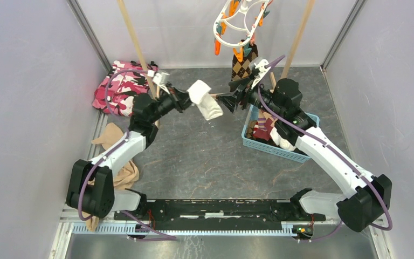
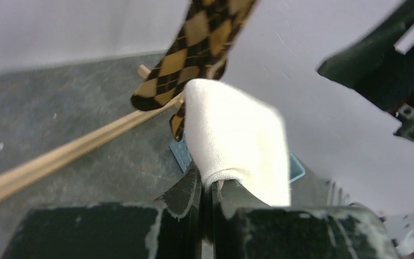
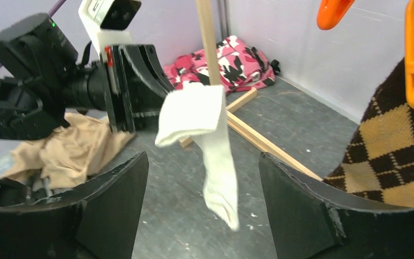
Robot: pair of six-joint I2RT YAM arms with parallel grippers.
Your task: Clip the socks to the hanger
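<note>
A white sock (image 1: 207,100) dangles from my left gripper (image 1: 187,102), whose fingers are shut on it; the left wrist view shows the cloth (image 2: 237,135) rising from between them. To its right my right gripper (image 1: 228,95) stands open and empty, and in the right wrist view the white sock (image 3: 215,151) is seen beyond and between its spread fingers. Overhead is the white round hanger (image 1: 219,29) with orange and teal clips (image 1: 238,54). A brown and black argyle sock (image 1: 243,67) hangs from it, close to my right gripper.
A blue basket (image 1: 276,152) with more socks stands under my right arm. Wooden poles (image 1: 131,35) rise at both sides. Pink camouflage cloth (image 1: 119,89) lies at the back left and tan cloth (image 1: 125,175) on the left. The middle floor is clear.
</note>
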